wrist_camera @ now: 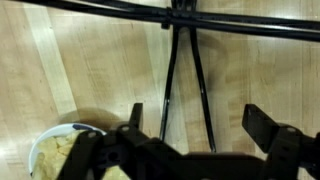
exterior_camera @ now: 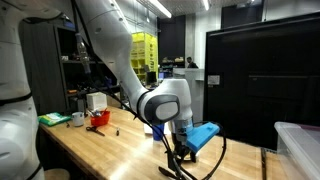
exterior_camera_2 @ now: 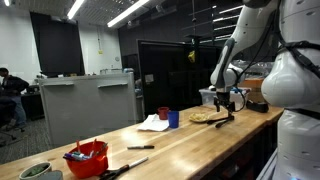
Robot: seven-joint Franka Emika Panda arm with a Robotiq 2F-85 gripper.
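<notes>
My gripper is open above the wooden table, its black fingers (wrist_camera: 130, 128) spread wide with nothing held. Two thin black legs of a tongs-like tool (wrist_camera: 205, 90) run down between the fingers in the wrist view, resting on the wood and flaring apart towards the bottom. Whether either leg touches the gripper cannot be told. A white bowl (wrist_camera: 38, 160) of yellow food pieces sits by the left finger, partly cut off by the frame. In the first exterior view the gripper (exterior_camera: 178, 162) hangs low over the table, its tips partly hidden by dark items.
Black cables or bars (wrist_camera: 100, 10) cross the top of the wrist view. Further along the table are a blue cup (exterior_camera_2: 173, 119), a red cup (exterior_camera_2: 163, 112), a white cloth (exterior_camera_2: 153, 124) and a red basket (exterior_camera_2: 87, 160). A clear plastic bin (exterior_camera: 298, 145) stands at the right.
</notes>
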